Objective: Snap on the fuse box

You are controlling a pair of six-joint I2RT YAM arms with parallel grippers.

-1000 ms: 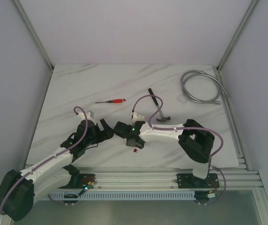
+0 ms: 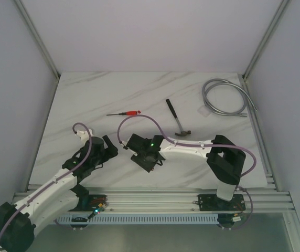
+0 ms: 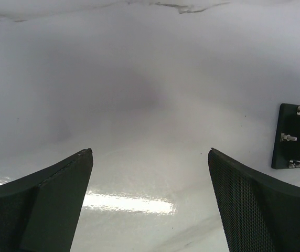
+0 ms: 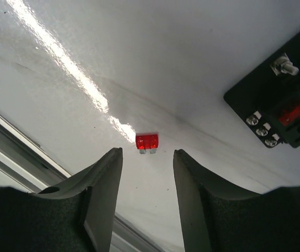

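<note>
The black fuse box board point(image 3: 291, 136) lies on the white table, at the right edge of the left wrist view and at the upper right of the right wrist view point(image 4: 265, 105). A small red fuse piece point(image 4: 147, 142) with metal legs lies apart from it, just beyond and between the fingertips of my right gripper, which is part open and holds nothing visible. My left gripper stands open over bare table, to the left of the board. In the top view, the right arm partly covers the board.
A red screwdriver point(image 2: 131, 113) and a hammer point(image 2: 171, 109) lie behind the grippers. A coiled grey hose point(image 2: 218, 113) is at the back right. The back left of the table is clear. A metal rail runs along the front edge.
The right gripper has moved leftward in the top view, over the area by the red piece. The left gripper has shifted a little left.
</note>
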